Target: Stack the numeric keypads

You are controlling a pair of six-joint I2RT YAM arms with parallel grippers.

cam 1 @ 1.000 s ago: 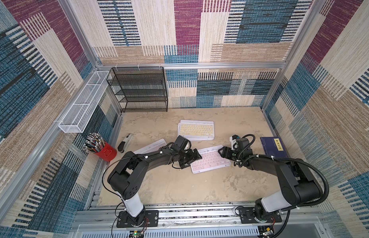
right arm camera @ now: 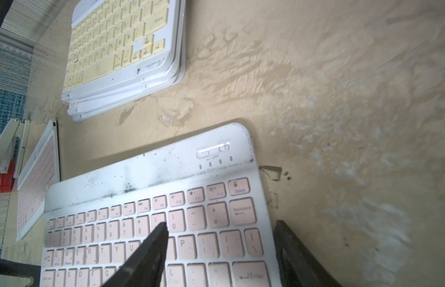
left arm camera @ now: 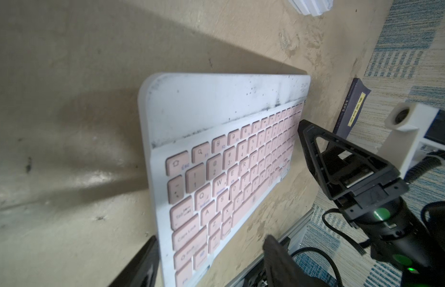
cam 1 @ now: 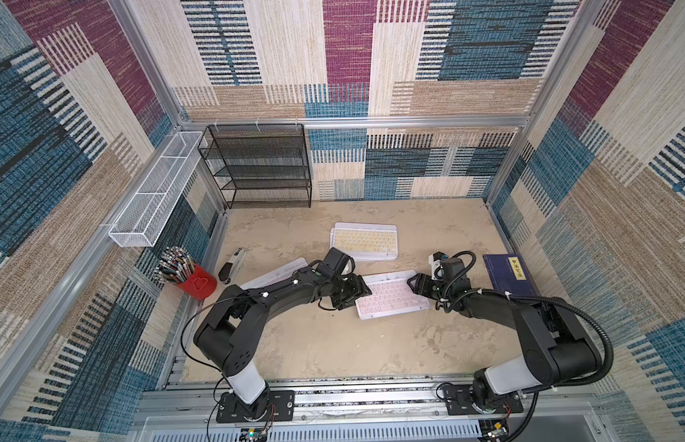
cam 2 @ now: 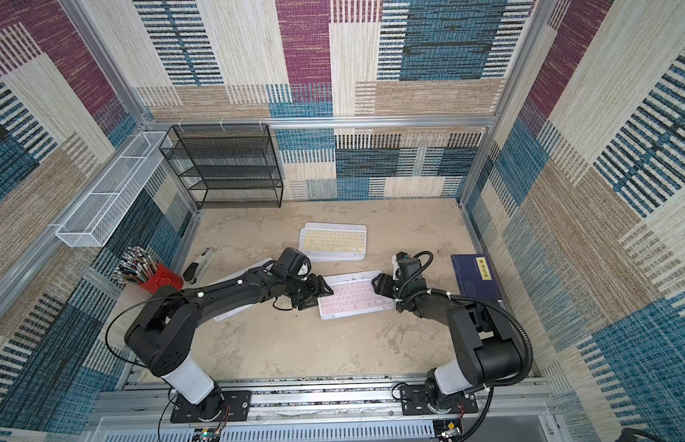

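A pink-keyed white keyboard (cam 1: 388,297) is tilted mid-table, with my left gripper at its raised left end and my right gripper at its right end. Both have their fingers apart, low at the keyboard's edges; whether they touch it is unclear. Behind it, a yellow-keyed keyboard (cam 2: 332,240) lies on top of at least one other white keyboard, visible in the right wrist view. Another pale keyboard (right arm camera: 38,181) lies at the left, partly hidden under my left arm in the top views.
A red pen holder (cam 1: 199,285) and a stapler-like object (cam 1: 230,266) stand at the left. A dark blue book (cam 1: 504,276) lies at the right edge. A black wire rack (cam 1: 255,169) is at the back left. The back right and front of the table are clear.
Both grippers have shifted slightly at the pink keyboard's ends, and the keyboard has moved or turned very slightly. The stack behind is unchanged.
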